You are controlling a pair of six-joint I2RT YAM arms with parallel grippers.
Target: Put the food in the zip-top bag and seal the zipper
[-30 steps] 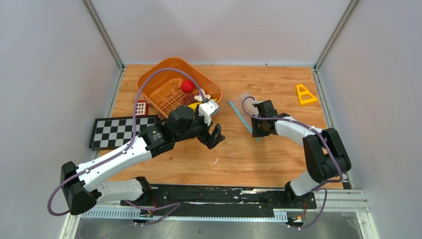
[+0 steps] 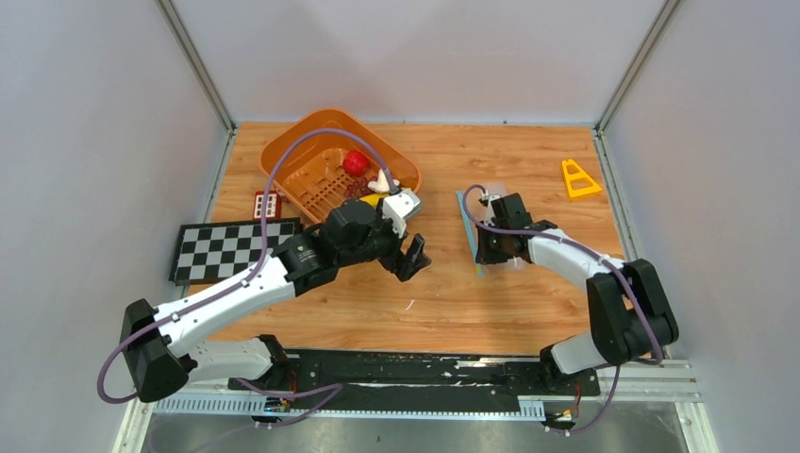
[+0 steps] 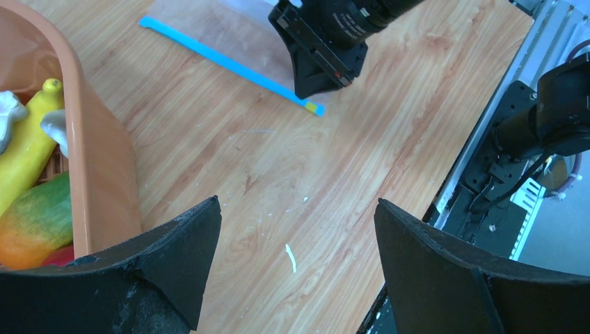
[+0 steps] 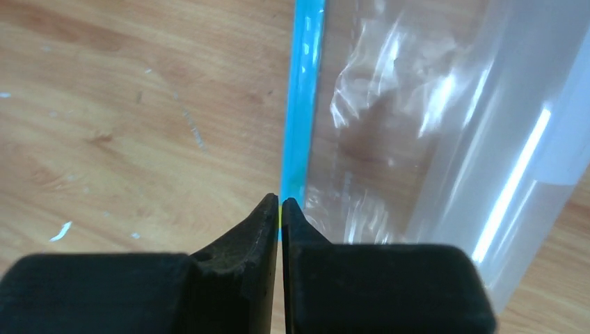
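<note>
A clear zip top bag [image 4: 396, 104] lies flat on the table, its blue zipper strip [image 4: 300, 104] along the left edge. Over the strip's near end is my right gripper [image 2: 483, 247]; in the right wrist view its fingers almost meet, with a bit of the yellow slider [image 4: 280, 217] showing in the narrow gap. Whether they grip it cannot be told. My left gripper hangs open and empty above bare table between basket and bag. Food stays in the orange basket [image 2: 401, 156]: a red piece [image 2: 356, 163], a yellow banana [image 3: 35, 139], and a green-orange fruit [image 3: 38, 219].
A checkered board [image 2: 222, 250] and a small red-and-white card [image 2: 267, 205] lie at the left. At the back right sits a yellow triangular piece [image 2: 580, 179]. Free table spreads between my left gripper and the bag.
In the top view, the bag's zipper strip has swung from a diagonal to nearly upright, its far end now further right. My right gripper has shifted slightly; the left has barely moved.
</note>
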